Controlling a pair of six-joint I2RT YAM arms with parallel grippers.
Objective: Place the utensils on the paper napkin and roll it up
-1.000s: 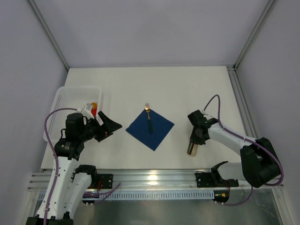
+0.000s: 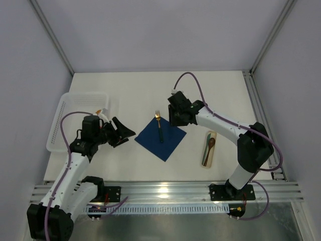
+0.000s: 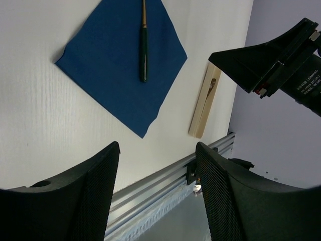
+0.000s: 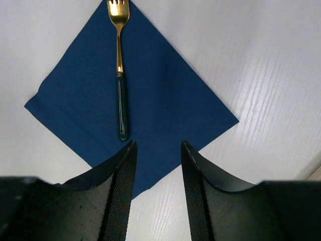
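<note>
A dark blue napkin (image 2: 167, 147) lies flat on the table, turned like a diamond. On it rests one fork (image 4: 121, 100) with gold tines and a dark green handle, its tines at the far corner. My right gripper hovers over the napkin's right part, open and empty. To the left of the napkin, my left gripper (image 2: 128, 139) is held above the table, its fingers apart with nothing between them. A narrow wooden holder (image 2: 211, 157) at the right carries a brown spoon (image 2: 210, 144) and a green-handled utensil (image 2: 206, 148).
A white basket (image 2: 60, 120) stands at the left edge, partly behind the left arm, with an orange item (image 2: 98, 111) inside. Bare white table (image 2: 125, 90) stretches behind the napkin. A metal rail (image 2: 160, 188) runs along the front edge.
My right gripper has left the wooden holder and moved left over the napkin. The left gripper has shifted slightly right and its fingers have spread. The fork and napkin are unmoved.
</note>
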